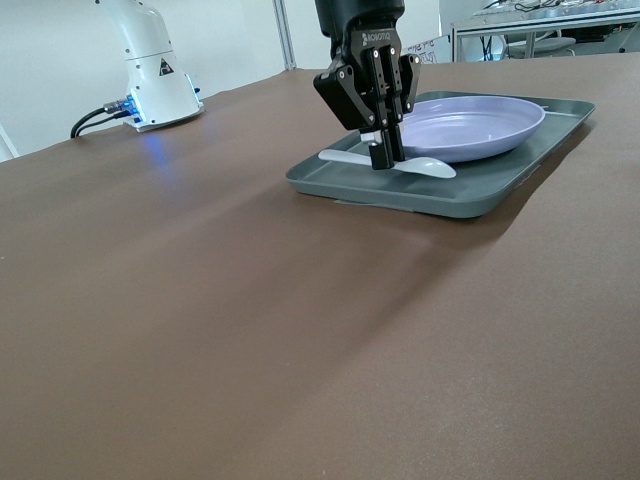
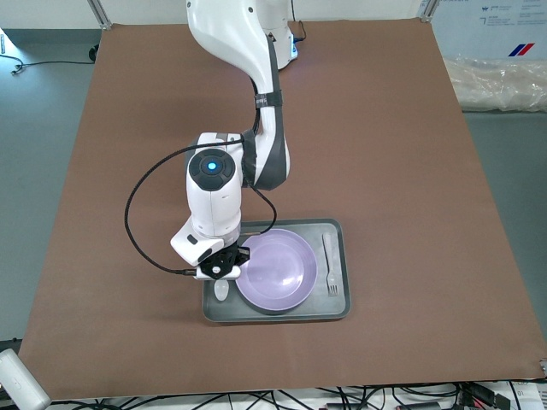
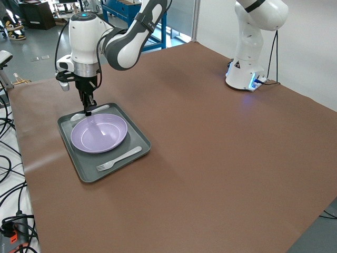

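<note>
A grey tray [image 2: 333, 306] holds a lavender plate [image 2: 278, 269], a white fork [image 3: 118, 158] and a white spoon [image 1: 430, 167]. In the top view my black gripper [image 1: 385, 160] is down at the tray's near side, its fingertips at the spoon's handle, beside the plate. Whether its fingers are shut on the spoon or just around it is not clear. In the left view the arm's wrist hides the fingers and part of the spoon. In the right view the gripper [image 3: 88, 112] sits at the spoon, behind the plate.
The brown table [image 2: 402, 171] is clear around the tray. The robot's base [image 3: 245, 74] stands at the far edge. Cables and equipment lie along the near edge beyond the table.
</note>
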